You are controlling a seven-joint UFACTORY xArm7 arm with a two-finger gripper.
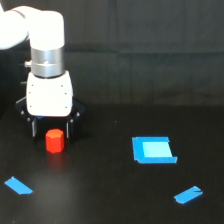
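Observation:
A small red block [55, 141] with cut corners rests on the black table at the left. My gripper [52, 128] points downward from the white arm [49, 95], right at the block's far side. Its dark fingers [34, 128] stand apart, one to either side of the block's upper part in this view. The fingers look open. Whether a finger touches the block, or how high the tips are above the table, cannot be told.
A square of blue tape around a pale centre [156, 149] lies on the table at the right. Blue tape strips lie at the front left [18, 186] and front right [188, 195]. Between them the tabletop is clear, with a dark curtain [150, 55] behind.

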